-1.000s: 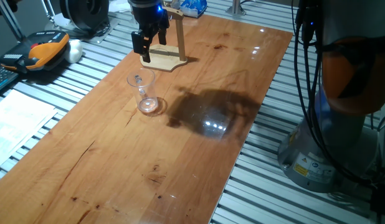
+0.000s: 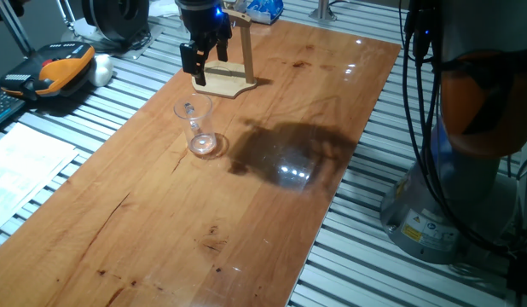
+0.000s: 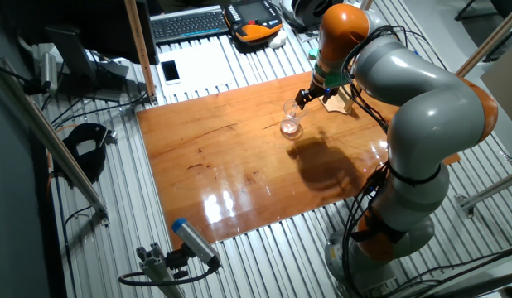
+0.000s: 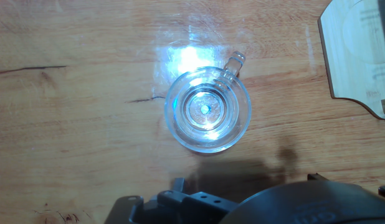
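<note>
A clear glass mug [image 2: 201, 136] stands upright on the wooden tabletop [image 2: 161, 222], and appears empty. From above, in the wrist view, the mug [image 4: 208, 111] has its handle [image 4: 235, 63] pointing to the upper right. My gripper [image 2: 211, 70] is open, its two fingers apart with nothing visible between them. It hangs above the table near the mug, on the side of the wooden stand [image 2: 225, 83]. At the bottom of the wrist view the gripper's dark parts show below the mug, with a gap to its rim.
Behind the gripper, the wooden stand's post [image 2: 248, 53] rises from its base. An orange-and-black device [image 2: 55, 70] and paper [image 2: 25, 170] lie off the tabletop on the slatted surface. The tabletop's near half is clear. In exterior view 2, a camera [image 3: 195, 242] sits beside the tabletop.
</note>
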